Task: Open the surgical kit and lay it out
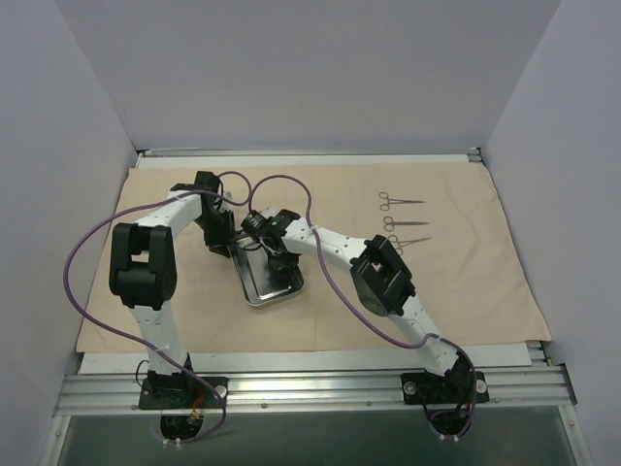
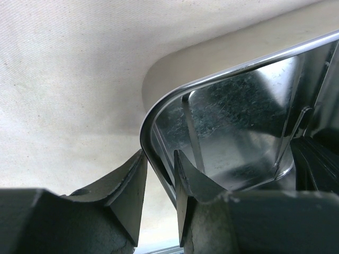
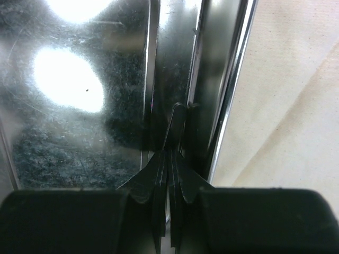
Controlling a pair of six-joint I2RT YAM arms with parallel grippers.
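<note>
The open metal kit tray (image 1: 254, 291) lies on the beige cloth, left of centre. My left gripper is shut on the tray's left rim, as the left wrist view shows. My right gripper reaches down inside the tray along the side by its right rim, fingers shut, over a thin metal instrument (image 3: 175, 108) lying in the groove there; whether the fingertips touch it I cannot tell. The instrument's near part is hidden behind the fingers.
Several scissor-like instruments (image 1: 408, 223) lie apart in a column on the cloth to the right. The cloth (image 1: 485, 291) is clear around them and at the far right. Both arms crowd the tray.
</note>
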